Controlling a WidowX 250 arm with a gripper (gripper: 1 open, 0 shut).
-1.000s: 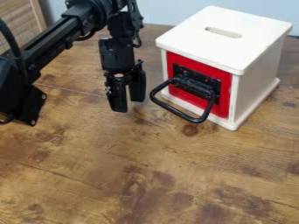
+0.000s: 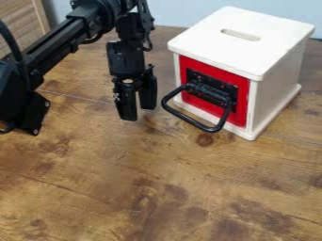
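A white wooden box (image 2: 251,42) with a slot in its lid stands at the upper right. Its front has a red panel (image 2: 236,123) carrying a black mechanism (image 2: 212,90) with a black bar handle (image 2: 180,116) sticking out low toward the left. The black gripper (image 2: 136,100) hangs from the arm just left of the handle, apart from it, fingers pointing down with a gap between them and nothing held.
The wooden floor (image 2: 161,198) is bare across the front and middle. A light wooden panel (image 2: 10,71) is at the far left behind the arm, and a white wall (image 2: 170,14) runs along the back.
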